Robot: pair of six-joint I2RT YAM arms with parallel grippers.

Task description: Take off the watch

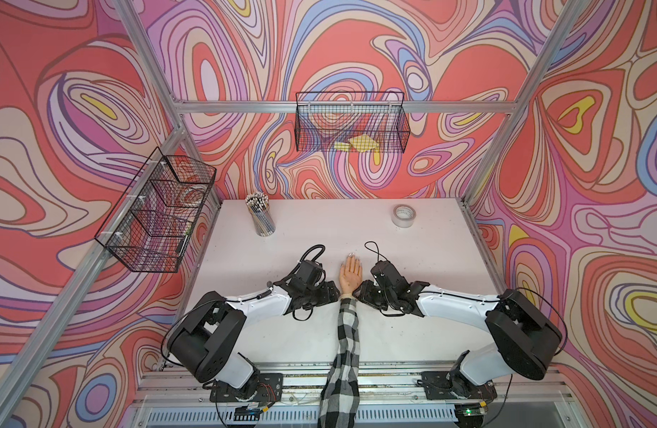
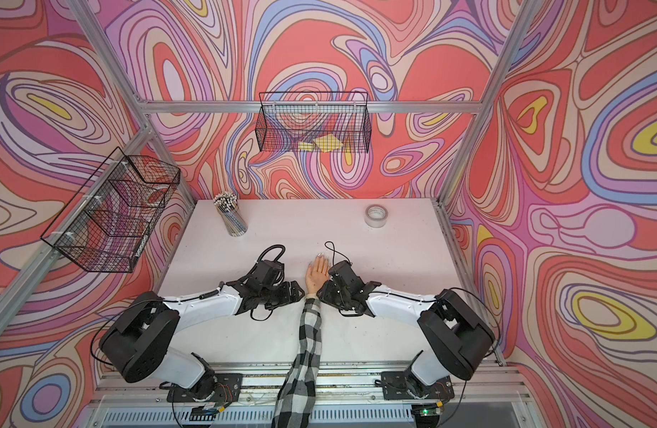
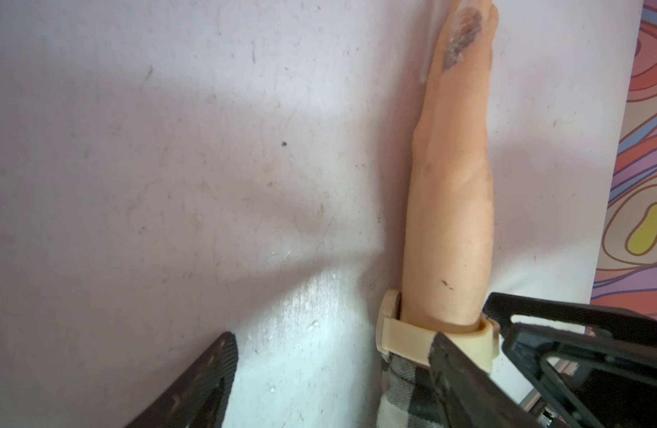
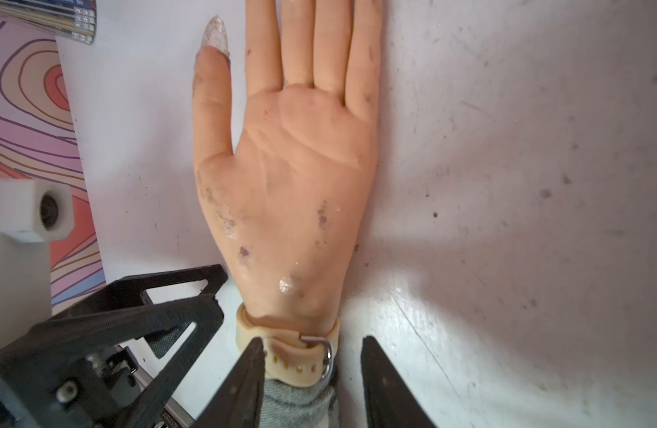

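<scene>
A mannequin hand (image 1: 349, 274) lies palm up, its forearm in a checked sleeve (image 2: 308, 335). At its wrist is a cream watch strap (image 3: 421, 341) with a metal buckle (image 4: 327, 356). My left gripper is open beside the wrist on the left, one finger over the strap in its own view. My right gripper is open above the wrist from the right, its fingertips either side of the buckle. Nothing shows held by either.
A cup of pencils (image 1: 260, 221) stands back left, a tape roll (image 1: 403, 221) back right. Wire baskets (image 1: 349, 128) hang on the walls. The back of the white table (image 1: 321, 221) is clear but for the cup of pencils and the tape roll.
</scene>
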